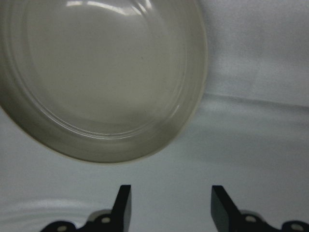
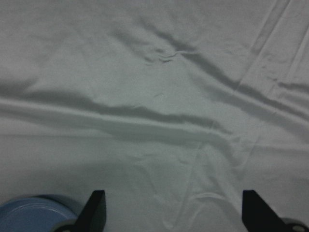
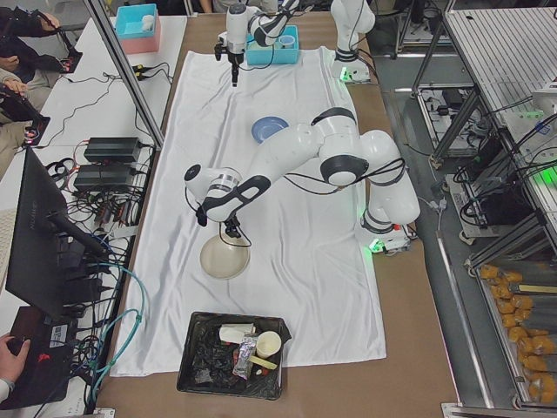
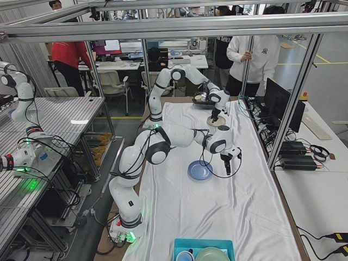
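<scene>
My left gripper (image 3: 231, 228) hangs just by the beige plate (image 3: 224, 259); in the left wrist view the plate (image 1: 101, 72) fills the upper left, above the open, empty fingers (image 1: 123, 203). My right gripper (image 4: 229, 163) is over the white cloth beside the blue plate (image 4: 200, 170), which shows at the lower left of the right wrist view (image 2: 34, 215). Its fingers are open with nothing between them.
A black lined bin (image 3: 198, 366) with a cup and wrappers sits at one end of the cloth. A blue tub (image 4: 179, 244) with dishes is at the other end. A monitor (image 3: 35, 235) and cables line the side.
</scene>
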